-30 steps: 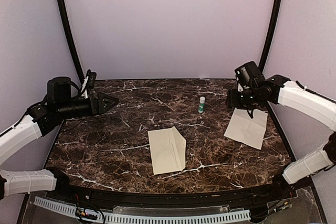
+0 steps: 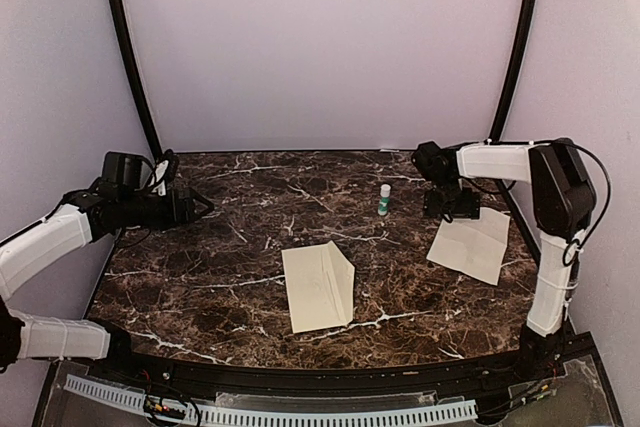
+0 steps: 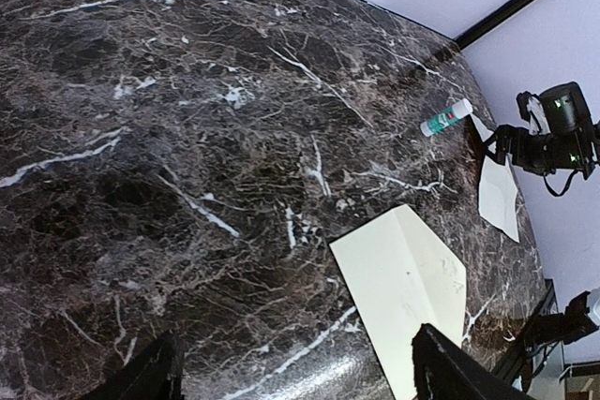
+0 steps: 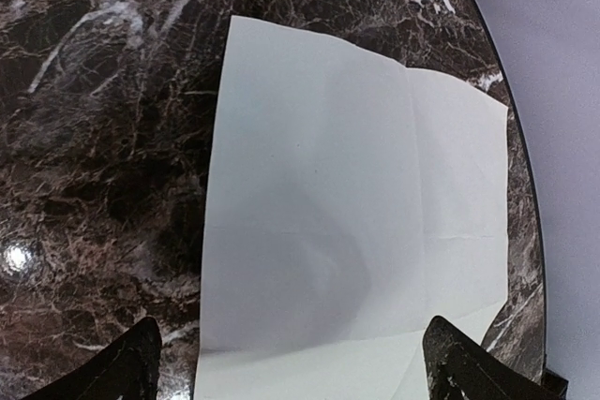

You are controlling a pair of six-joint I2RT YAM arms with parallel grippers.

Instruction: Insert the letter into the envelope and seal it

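Observation:
A cream envelope (image 2: 310,287) with a raised flap lies at the front middle of the table; it also shows in the left wrist view (image 3: 389,288). The letter (image 2: 465,252), a white creased sheet, lies at the right, filling much of the right wrist view (image 4: 309,194). Over that sheet my right gripper (image 2: 450,209) hangs open and empty, fingertips at the bottom corners of its wrist view. A glue stick (image 2: 383,202) with a white cap stands between the two papers, farther back. My left gripper (image 2: 190,205) is open and empty above the left side of the table.
The dark marble table (image 2: 230,277) is clear at left and back. Pale walls border it at the back and both sides, close beside the sheet on the right.
My right gripper has come lower and shifted left over the sheet, with the arm bending. My right gripper has moved down toward the white sheet. My left gripper has moved slightly left. The papers and glue stick are unchanged.

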